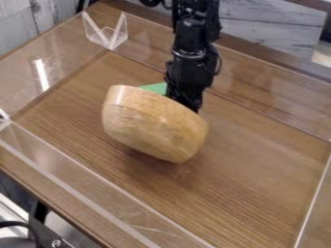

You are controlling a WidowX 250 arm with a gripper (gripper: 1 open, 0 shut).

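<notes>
A large tan wooden bowl [155, 124] is tilted on its side in the middle of the table, its rounded outer surface toward the camera. The black gripper [185, 89] reaches down from the top centre to just behind the bowl's upper right part; its fingertips are hidden or too dark to make out, so I cannot see what is between them. A green object [154, 88] lies behind the bowl, mostly hidden by it and the arm.
The wooden table [258, 174] is clear to the right and front. Clear plastic pieces stand at the back left [106, 29] and left edge. A black cable lies at the bottom left corner.
</notes>
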